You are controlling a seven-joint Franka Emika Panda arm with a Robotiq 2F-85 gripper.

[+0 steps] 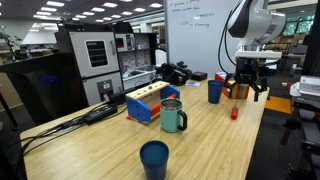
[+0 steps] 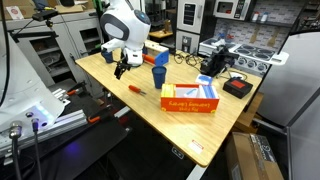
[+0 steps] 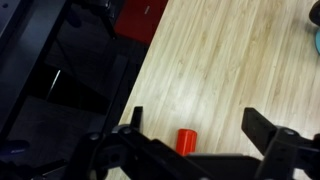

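Note:
My gripper (image 1: 246, 94) stands open over the table at the far right in exterior view 1. In the wrist view, the fingers (image 3: 252, 124) are wide apart with nothing held between them. A small red object (image 3: 186, 141) lies on the wood below, visible between the fingers and partly covered at its lower end by the gripper body. From exterior view 2, the same red object (image 2: 137, 90) rests flat near the table's edge, apart from the gripper (image 2: 121, 72). It is a screwdriver with a red handle and a metal shaft.
An orange box (image 2: 188, 106) and a dark blue cup (image 2: 159, 75) stand near the arm. A teal mug (image 1: 172, 116), a wooden-topped blue rack (image 1: 152, 100) and another blue cup (image 1: 155, 162) occupy other spots. Bare wood surrounds the red object.

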